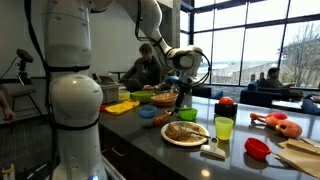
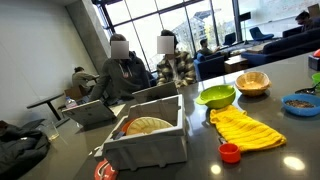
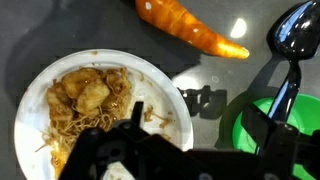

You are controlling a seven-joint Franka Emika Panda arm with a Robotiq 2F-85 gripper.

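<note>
My gripper is open over the table, its dark fingers spread wide and nothing held between them. Below the left finger in the wrist view lies a white plate carrying noodles with browned chunks. By the right finger is a green bowl, partly covered by that finger. A black spoon leans across the bowl's rim, its lower end hidden. In exterior view 1, the gripper hangs above and behind the plate, near the green bowl.
An orange carrot-like item lies beyond the plate. Towards the right are a yellow-green cup, a red bowl and folded brown paper. A grey bin, yellow cloth and small red cup occupy another stretch of table.
</note>
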